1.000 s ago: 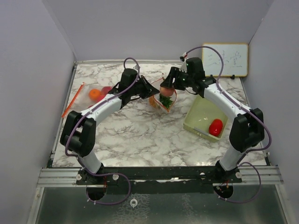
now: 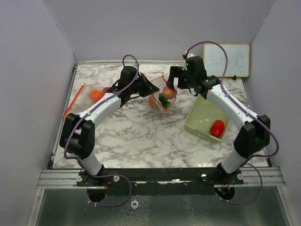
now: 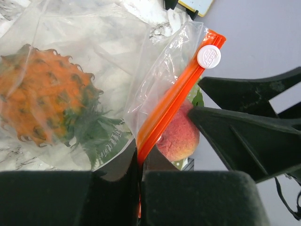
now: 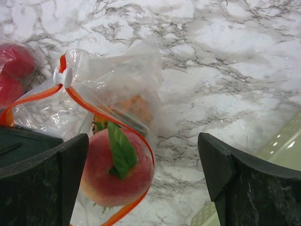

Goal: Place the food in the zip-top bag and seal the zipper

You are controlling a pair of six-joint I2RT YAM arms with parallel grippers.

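Observation:
The clear zip bag (image 2: 159, 82) with orange zipper edges stands with its mouth spread in the top view. In the left wrist view, my left gripper is shut on the orange zipper strip (image 3: 176, 89). A spiky orange fruit (image 3: 44, 94) shows through the bag's film. The peach (image 4: 117, 167) with a green leaf sits in the mouth, an orange edge curving round its right side. Above it, my right gripper stands open. Its left finger (image 4: 70, 155) overlaps the peach's side in that view, and the right finger lies well clear.
A green bin (image 2: 207, 115) with a red item (image 2: 217, 128) stands at the right. Another bag with an orange fruit (image 2: 96, 95) and red fruit lies at the left. A whiteboard (image 2: 227, 60) is at the back right. The front marble is clear.
The right gripper has opened off the peach and turned. The peach sits slightly lower in the bag mouth. The left gripper has barely moved.

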